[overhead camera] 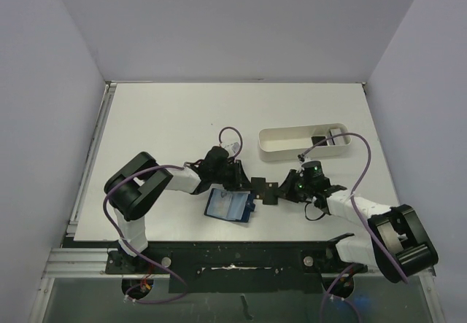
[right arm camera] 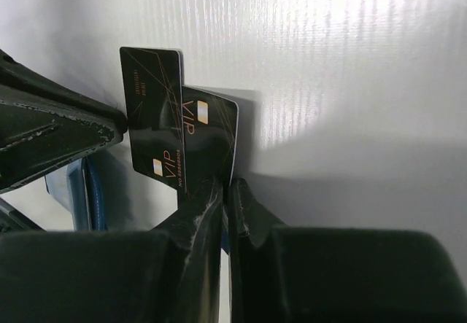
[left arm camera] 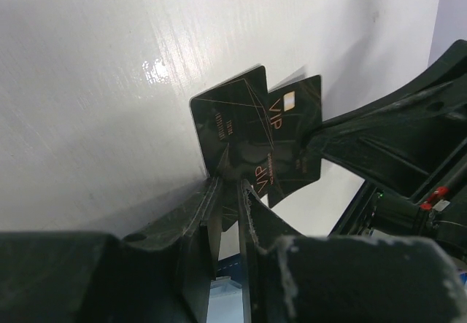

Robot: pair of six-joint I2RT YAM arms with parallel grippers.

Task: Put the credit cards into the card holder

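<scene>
Two black VIP cards lie side by side between my grippers, slightly overlapping. My left gripper is shut on the left card (overhead camera: 258,185), which carries thin gold lines. The right card (right arm camera: 210,133) has its edge in my right gripper, which is shut on it. In the left wrist view, this right card (left arm camera: 295,115) is partly behind the left card (left arm camera: 230,115). The blue card holder (overhead camera: 228,205) lies spread on the table just below my left gripper; in the right wrist view its blue edge (right arm camera: 95,195) shows beyond the left fingertip.
A shallow white box (overhead camera: 281,148) stands behind the cards, with dark and light items (overhead camera: 334,135) at its right end. The table (overhead camera: 168,119) is bare at the back left and towards the front right.
</scene>
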